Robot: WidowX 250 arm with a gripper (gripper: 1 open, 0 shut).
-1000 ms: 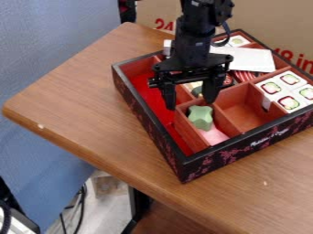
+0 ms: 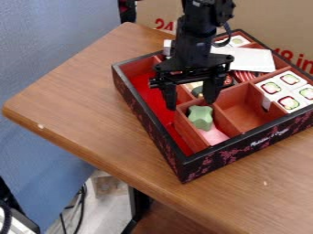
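Observation:
My black gripper [image 2: 189, 92] hangs over the left part of a dark patterned box [image 2: 186, 166] with red compartments, its two fingers spread apart and nothing visible held between them. Beneath and right of it, a green piece [image 2: 200, 117] lies in a compartment with a pink piece [image 2: 211, 136] below it. White tiles with green and red markings [image 2: 288, 91] fill the right compartment. A flat white item [image 2: 251, 58] lies at the back. The arm hides part of the box's back compartments.
The wooden table [image 2: 86, 91] is clear left of the box. A cardboard box [image 2: 269, 23] stands behind. Cables and floor show below the table's left edge.

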